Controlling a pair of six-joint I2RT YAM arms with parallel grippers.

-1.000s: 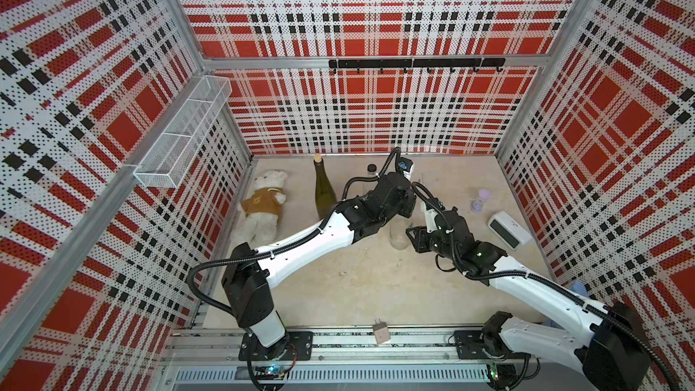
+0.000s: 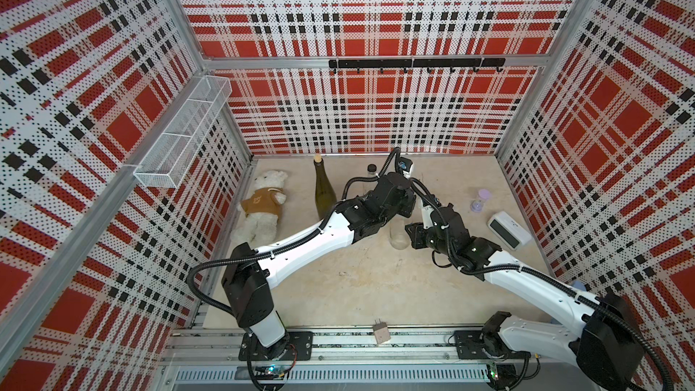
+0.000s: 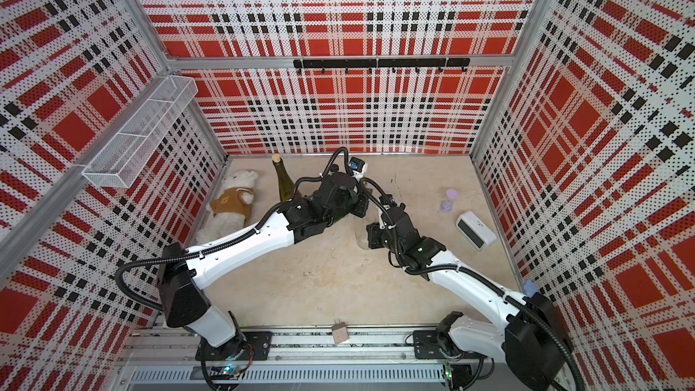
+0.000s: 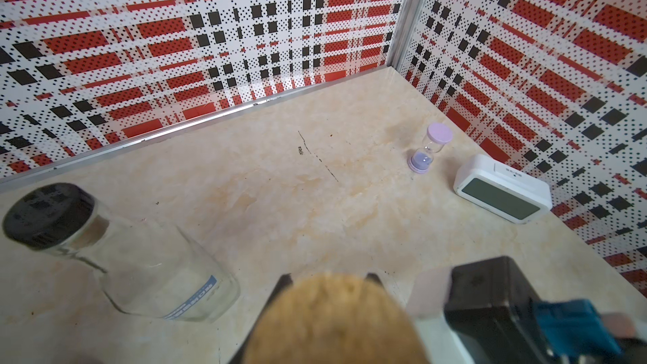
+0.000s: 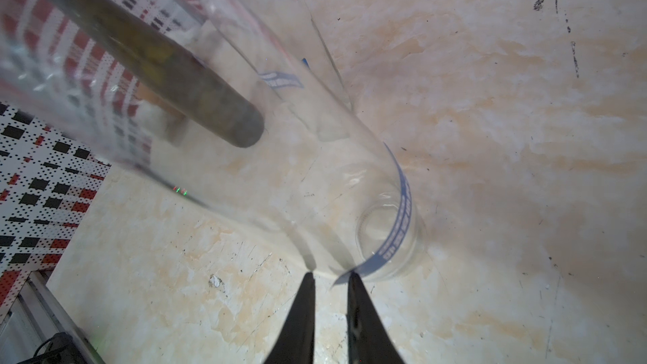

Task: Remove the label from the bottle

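In the left wrist view my left gripper is shut on a bottle's cork top [image 4: 333, 323]. In the right wrist view that clear bottle [image 5: 283, 188] stands tilted, a blue-and-white label strip [image 5: 397, 229] curving round its lower part. My right gripper is part open at the label's lower end; whether it touches it is unclear. In both top views the left arm hides much of this bottle.
A capped glass bottle [image 4: 155, 269] stands behind, beside a green bottle [image 2: 324, 188]. A teddy bear [image 2: 260, 210] lies at left; an hourglass [image 4: 428, 148] and white clock [image 4: 502, 188] are at right.
The right arm's wrist has moved slightly upward in the top left view over the last second. The left arm stays where it was.
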